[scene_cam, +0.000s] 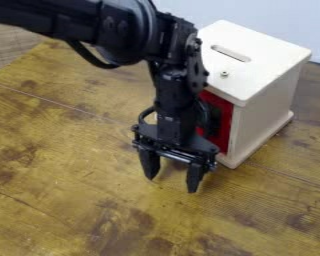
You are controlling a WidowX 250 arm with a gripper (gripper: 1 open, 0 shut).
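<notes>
My black gripper (172, 173) hangs low over the wooden table, pointing down, its two fingers apart with nothing seen between them. It is just in front of a white wooden box (262, 105) with a slot and a small knob on top. The box's red front panel (222, 134) is partly hidden behind the gripper and arm.
The bare wooden table (63, 170) is clear to the left and in front. A white wall stands behind the box, and a woven surface shows at the far left edge.
</notes>
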